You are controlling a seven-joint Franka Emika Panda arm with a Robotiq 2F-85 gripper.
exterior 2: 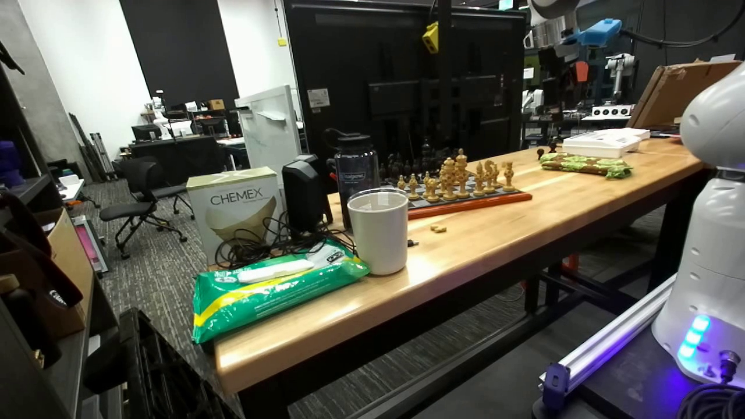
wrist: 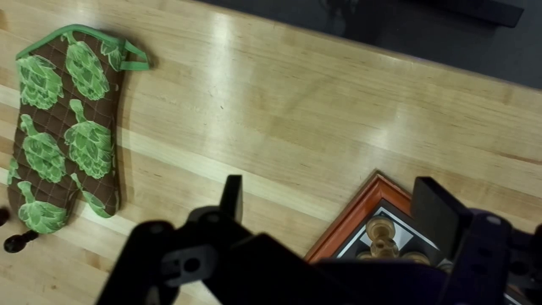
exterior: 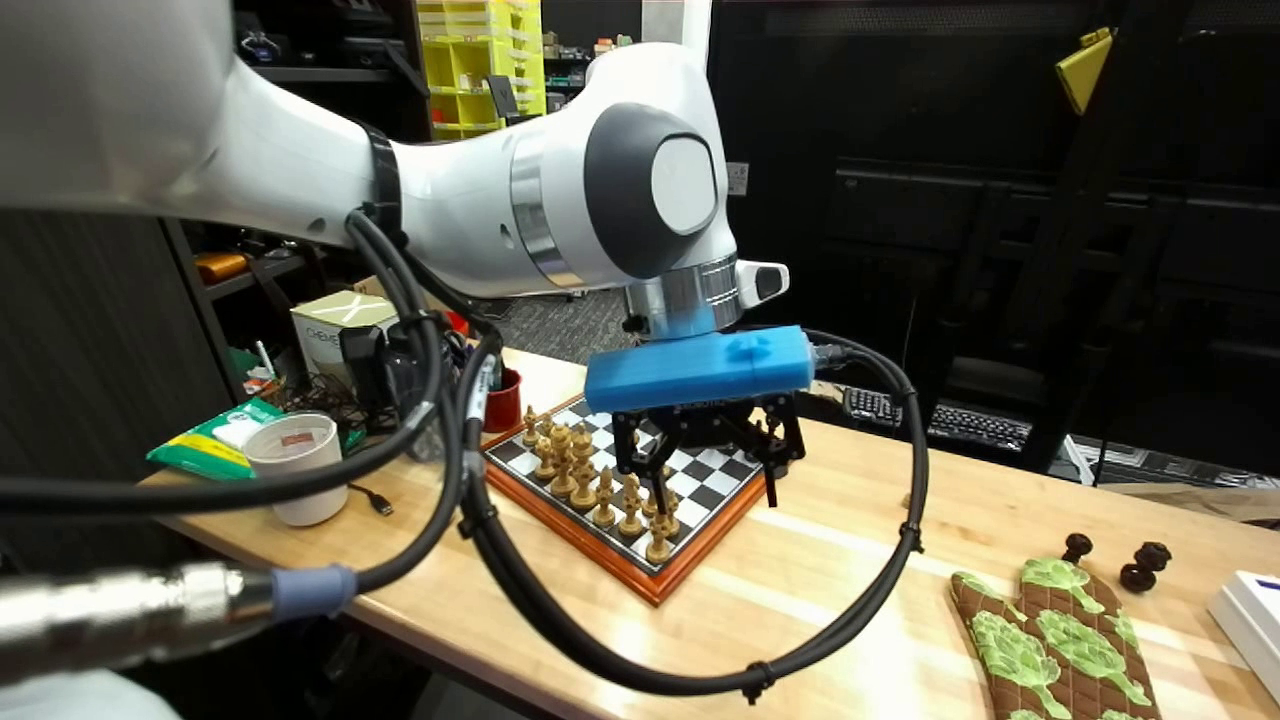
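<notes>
My gripper is open, its two black fingers wide apart with nothing between them. In the first exterior view the gripper (exterior: 717, 494) hangs above the near right part of a chessboard (exterior: 710, 554) with a reddish wooden frame. Light wooden chess pieces (exterior: 561, 462) stand along its near side; the gripper hides part of the board. One corner of the chessboard (wrist: 350, 216) shows below the fingers in the wrist view, with a light piece (wrist: 381, 228) near it. Dark pieces (exterior: 1152, 558) lie off the board, beside a brown oven mitt (exterior: 1056, 648) with green artichokes.
A white cup (exterior 2: 379, 234), a green wipes pack (exterior 2: 279, 286), a Chemex box (exterior 2: 237, 209) and a dark bottle (exterior 2: 356, 167) crowd one table end. Bare wood lies between board and mitt. A white box (exterior 2: 602, 143) stands beyond the mitt.
</notes>
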